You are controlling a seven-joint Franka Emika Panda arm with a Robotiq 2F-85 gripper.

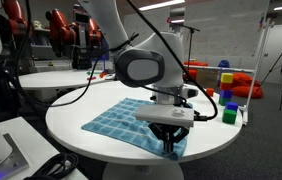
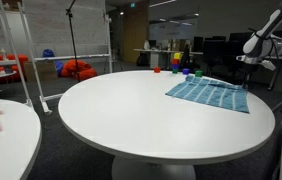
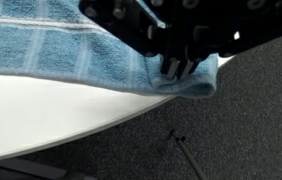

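Observation:
A blue towel with pale stripes [image 1: 119, 122] lies spread on the round white table [image 2: 131, 126], one corner reaching the table's edge. At that corner is my gripper, its fingers close together and touching the cloth or just over it. The gripper is shut; whether any fold of cloth is pinched between the fingertips cannot be made out. In exterior view 2 the towel [image 2: 209, 92] lies at the table's far right, with the arm [image 2: 266, 48] beyond it.
Coloured blocks, among them a green block [image 1: 230, 114], stand at the table's right rim. Beyond the towel corner the table drops away to the dark carpet [image 3: 251, 120]. The table's near left part is bare.

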